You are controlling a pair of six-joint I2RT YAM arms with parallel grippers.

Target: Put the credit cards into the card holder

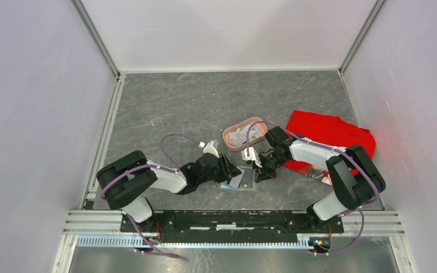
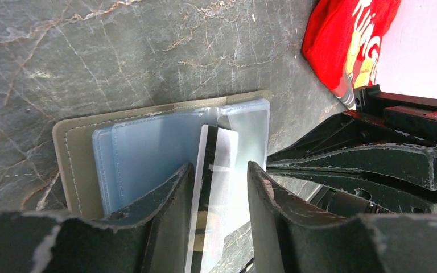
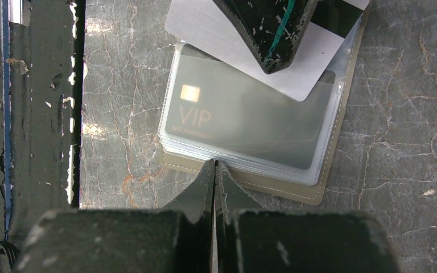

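The card holder [image 3: 244,125] lies on the table, its clear sleeves spread open, a VIP card showing through one. A white credit card [image 2: 222,165] with a black stripe stands between the sleeves in the left wrist view. In the right wrist view the white card slants across the holder, partly over the sleeve and outside the pocket. My left gripper is open around this card, the left finger close against its edge and a gap on the right. My right gripper is shut on the edge of the holder's sleeves.
A pink basket [image 1: 227,143] with several more cards stands behind the holder. The red bag [image 1: 324,129] lies to the right, beyond my right arm. Bare grey table stretches out at the back and left.
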